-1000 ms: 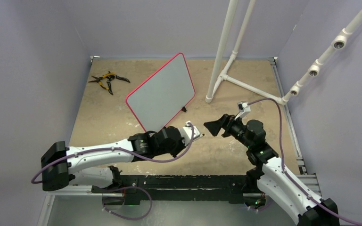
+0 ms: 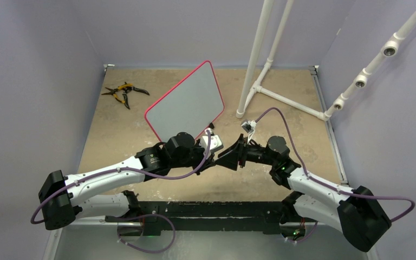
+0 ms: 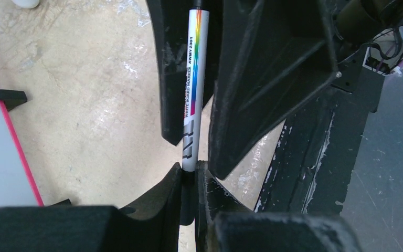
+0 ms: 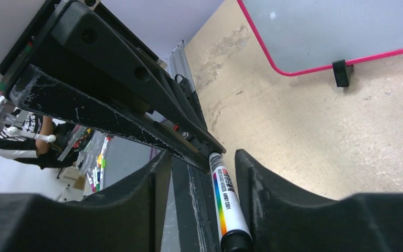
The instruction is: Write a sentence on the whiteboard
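A white-barrelled marker (image 3: 192, 89) with a rainbow stripe is held by my left gripper, shut on its lower end. My right gripper (image 2: 230, 157) has come up to the marker from the right; in the left wrist view its dark fingers flank the marker's upper part, part open. In the right wrist view the marker (image 4: 225, 194) runs between the grippers. The whiteboard (image 2: 184, 100), red-rimmed and blank, lies behind the left arm on a small black support (image 4: 342, 73).
Two pairs of pliers (image 2: 124, 93) lie at the back left. A white pipe frame (image 2: 292, 103) stands at the back right. Bare table (image 2: 103, 151) shows on the left and in front.
My right gripper has moved left onto the marker's free end. The left gripper, holding the marker, has shifted slightly up the view since a second ago.
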